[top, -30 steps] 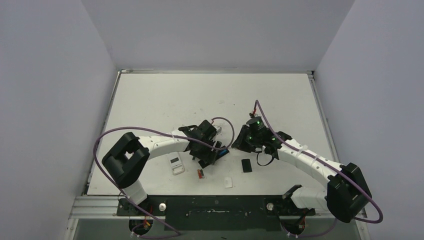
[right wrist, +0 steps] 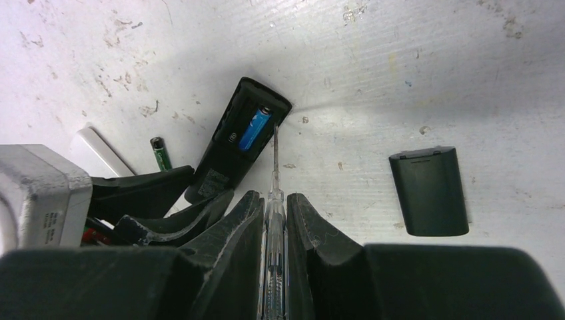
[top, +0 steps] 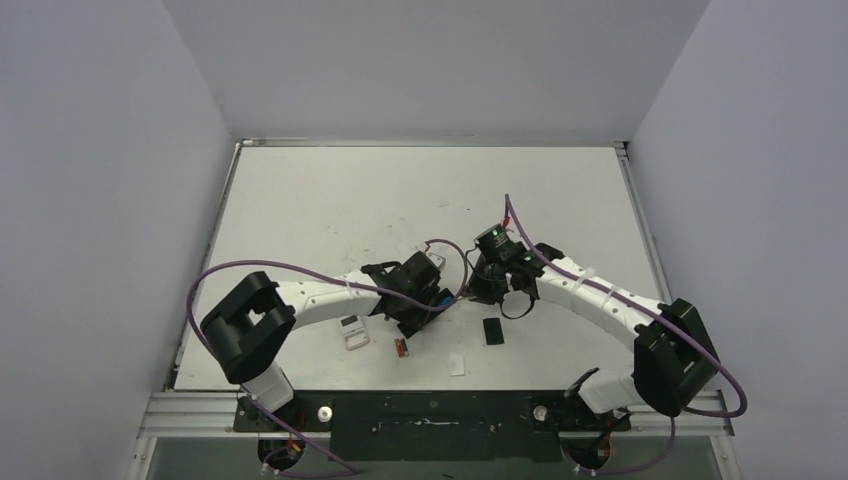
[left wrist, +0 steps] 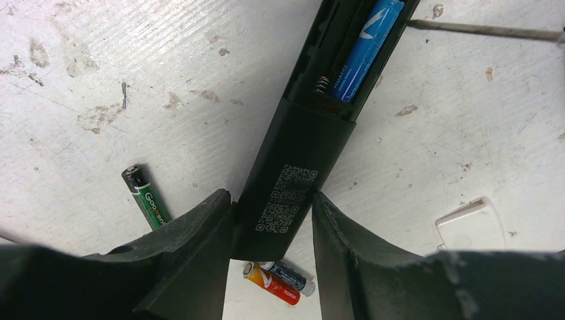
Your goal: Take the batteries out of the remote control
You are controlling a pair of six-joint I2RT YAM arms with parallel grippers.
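Note:
The black remote (left wrist: 293, 147) lies diagonally, its battery compartment open, with a blue battery (left wrist: 370, 47) and an empty slot beside it showing a spring. My left gripper grips the lower end of the remote. My right gripper holds a thin screwdriver (right wrist: 274, 213), its tip at the compartment's edge beside the blue battery. The removed black cover (right wrist: 429, 190) lies to the right. A green battery (left wrist: 146, 197) lies left of the remote; an orange-red battery (left wrist: 272, 283) and a dark one (left wrist: 290, 277) lie below it.
A white calculator (top: 355, 333) is at the left, and a small white cover (top: 457, 365) near the front edge. The two arms are close together over the table's middle. The back of the table (top: 420, 180) is clear.
Since a second ago both wrists have shifted: the left slightly toward the front right, the right arm toward the back and left, bringing it closer to the remote.

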